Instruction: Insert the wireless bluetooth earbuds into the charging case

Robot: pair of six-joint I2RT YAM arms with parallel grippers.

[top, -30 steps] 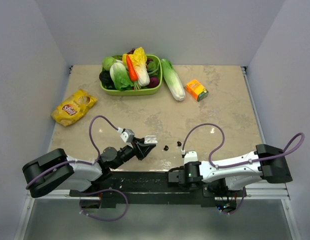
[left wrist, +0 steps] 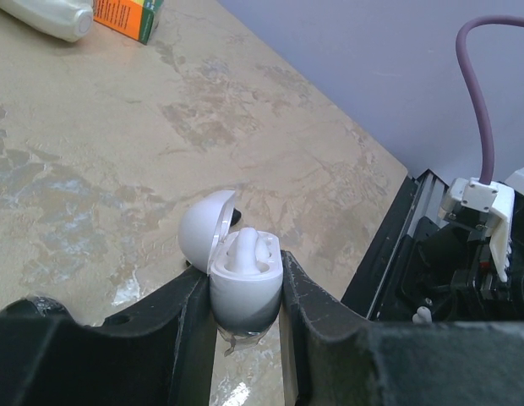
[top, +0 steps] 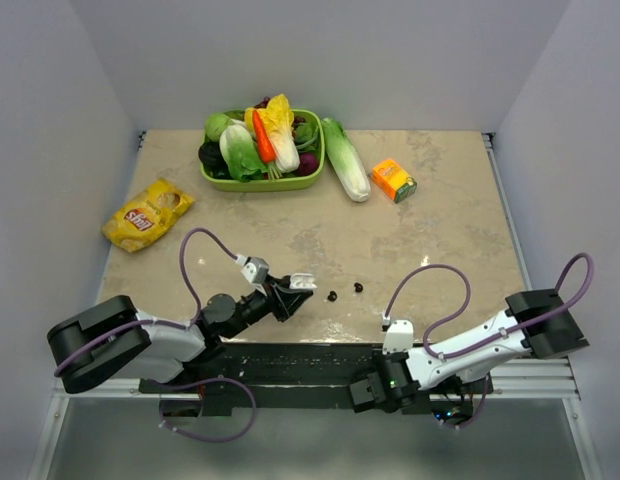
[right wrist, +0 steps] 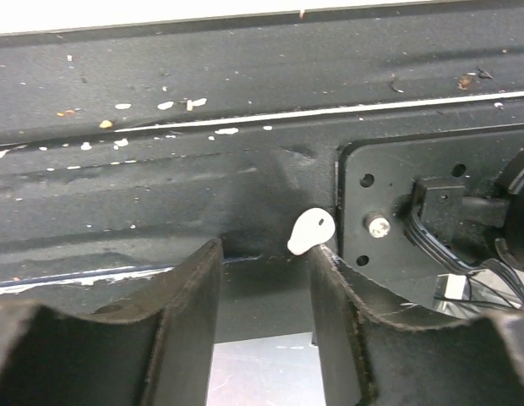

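Note:
My left gripper is shut on the white charging case (left wrist: 249,292), whose lid stands open; in the top view the case (top: 302,282) is held above the lower middle of the table. White rounded shapes show inside the case, though I cannot tell whether they are slots or an earbud. Over the dark rail at the front edge, my right gripper is open. A white earbud (right wrist: 311,230) shows at the tip of its right-hand finger in the right wrist view, not between the fingers; whether it touches the finger or the rail I cannot tell.
Two small black objects, one nearer (top: 332,295) and one farther (top: 358,287), lie right of the case. A vegetable basket (top: 222,184), a cabbage (top: 342,160), an orange box (top: 393,180) and a yellow bag (top: 148,215) stand farther back.
Over the last second my right arm has shifted right and toward the front edge, with its gripper staying over the rail. The left arm and the case have hardly moved.

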